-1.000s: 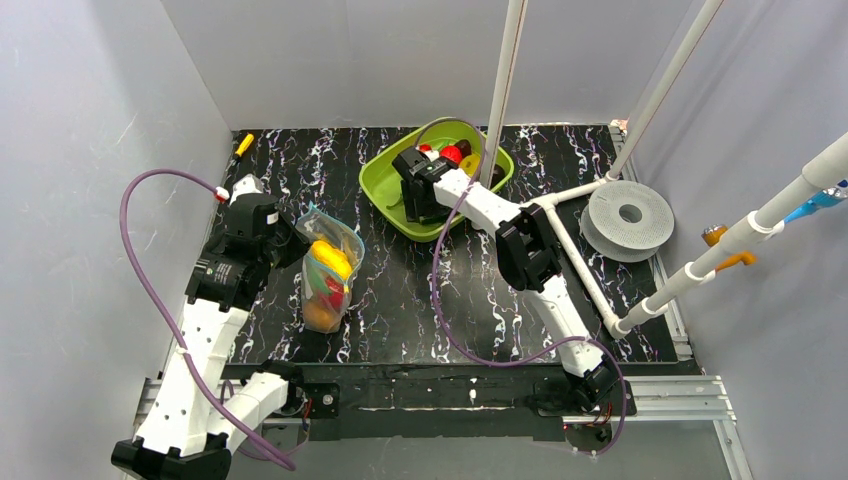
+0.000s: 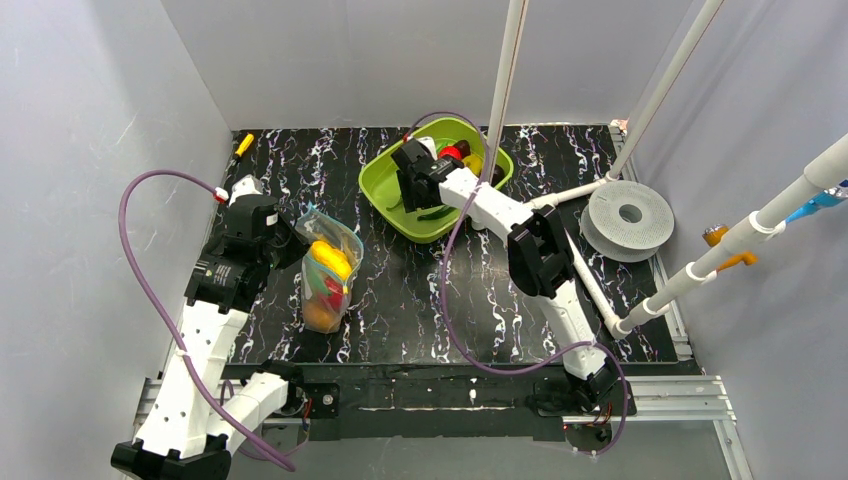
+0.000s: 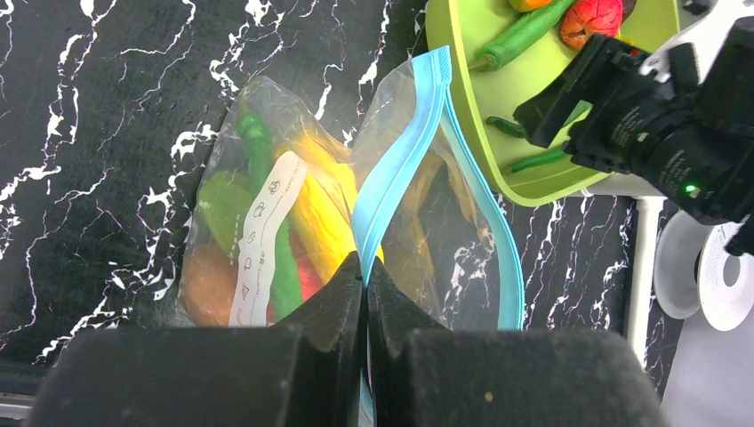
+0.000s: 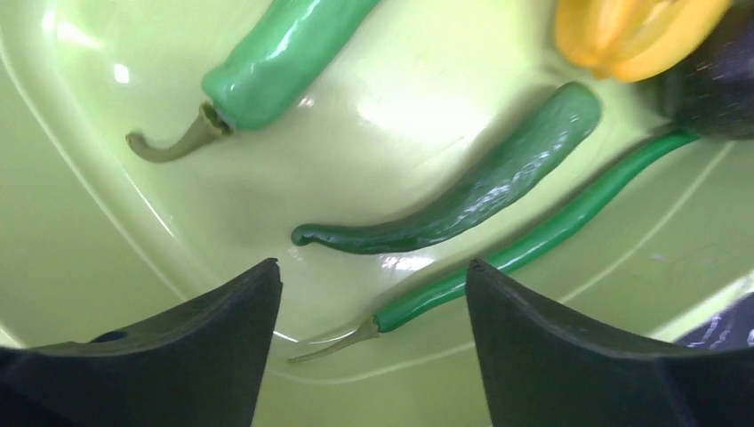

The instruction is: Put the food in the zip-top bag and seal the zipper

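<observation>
The zip top bag (image 2: 330, 280) holds a yellow item, green, red and brown foods. My left gripper is shut on the bag's blue zipper edge (image 3: 400, 169). My right gripper hangs open inside the green bin (image 2: 385, 185), above a thin green chili (image 4: 569, 222). A dark green pepper (image 4: 480, 187), a larger green pepper (image 4: 284, 62), a yellow pepper (image 4: 640, 31) and a dark round item (image 4: 711, 84) also lie in the bin.
A grey roll (image 2: 625, 220) and white pipes (image 2: 665, 300) stand on the right. A yellow-handled tool (image 2: 243, 143) lies back left. The front middle of the table is clear.
My right gripper and arm have shifted slightly within and over the bin. The left arm and the bag have not visibly moved.
</observation>
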